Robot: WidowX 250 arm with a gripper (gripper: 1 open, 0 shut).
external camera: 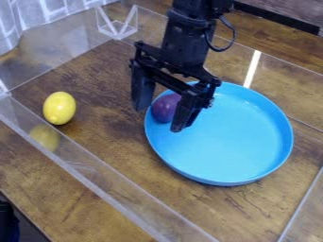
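The black gripper (167,99) hangs from the arm over the left side of a blue round plate (233,151), its fingers spread open on either side of a purple oval object (164,109) that rests on the plate. The gripper partly covers that object, and whether the fingers touch it is unclear. A yellow egg-shaped object (59,108) lies on the wooden table (89,180), left of the plate and apart from the gripper.
Clear plastic walls run along the left and lower left of the table. A clear plastic fixture (116,24) stands at the back left. The plate's right part is empty.
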